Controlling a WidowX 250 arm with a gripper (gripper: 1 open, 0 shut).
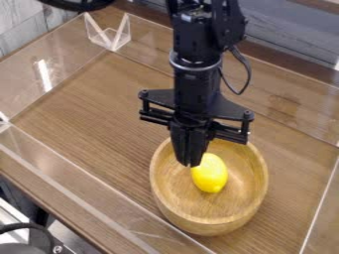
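A round wooden bowl (185,203) sits on the wooden table in the lower middle. Inside it, near the centre, lies a yellow oval object (209,176). My black gripper (188,154) hangs over the back of the bowl, its tips just left of and above the yellow object; whether anything is between them or how far apart they stand is hard to tell.
The table (73,114) is clear to the left and right of the bowl. A clear plastic piece (109,32) stands at the back left. A dark cable runs at the bottom left edge.
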